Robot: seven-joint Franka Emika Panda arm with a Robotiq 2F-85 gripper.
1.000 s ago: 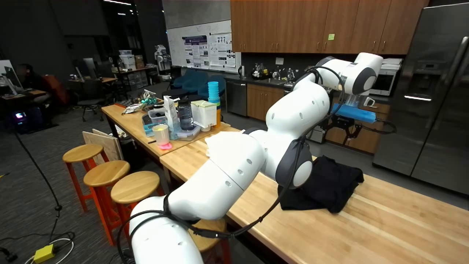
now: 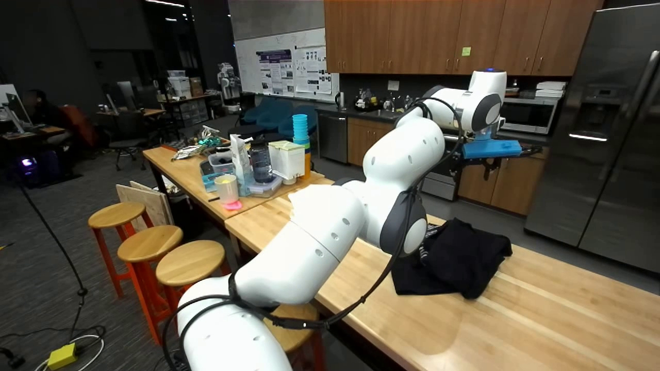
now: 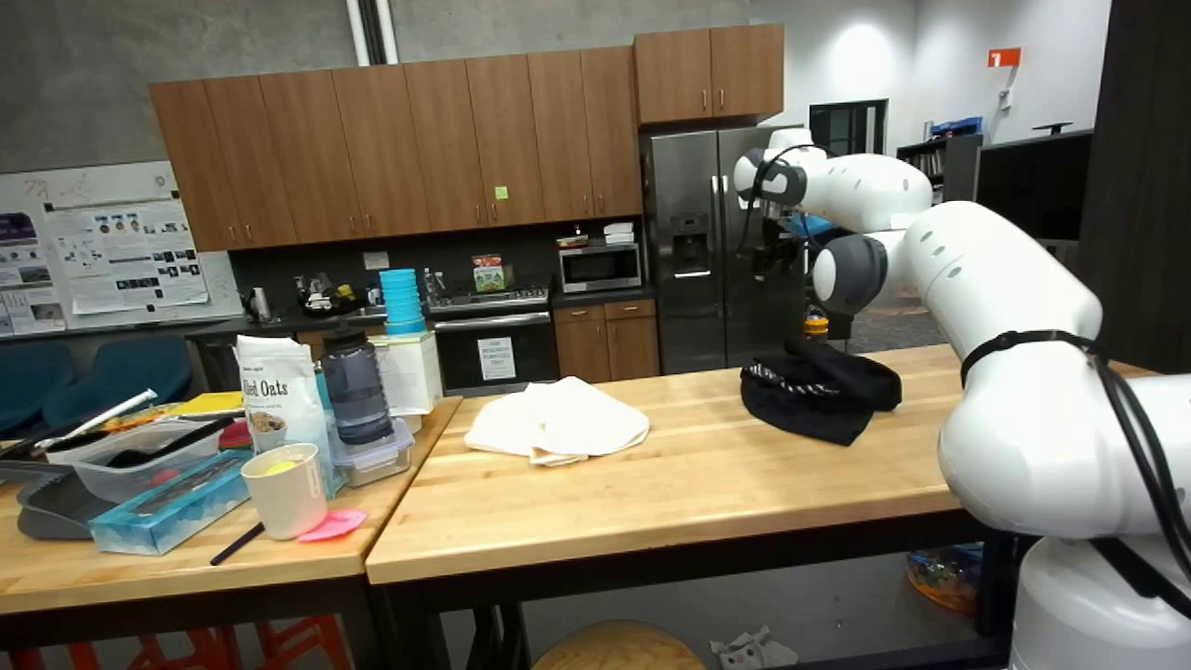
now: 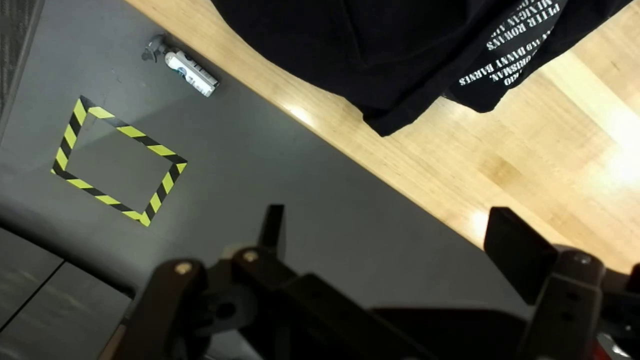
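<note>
A black cloth garment point(image 2: 459, 259) lies bunched on the wooden table, and white lettering shows on part of it in the wrist view point(image 4: 360, 48). Well above the table, toward its far side, hangs my gripper. Its dark fingers point(image 4: 517, 252) are spread wide, with only floor and table edge visible between them. No contact exists between gripper and garment. Farther left on the same table a folded white cloth point(image 3: 564, 422) lies flat; the arm partly covers it in exterior view 1.
The adjoining table point(image 2: 179, 168) is crowded with a cup point(image 3: 287, 491), an oats bag point(image 3: 279, 396), a dark bottle point(image 3: 357, 389) and containers. Bare tabletop point(image 2: 557, 309) spreads right of the garment. A spray bottle point(image 4: 190, 72) lies in the floor area beyond the table edge.
My gripper and forearm have risen and shifted left in exterior view 1, away from the black garment. The garment shows no clear movement.
</note>
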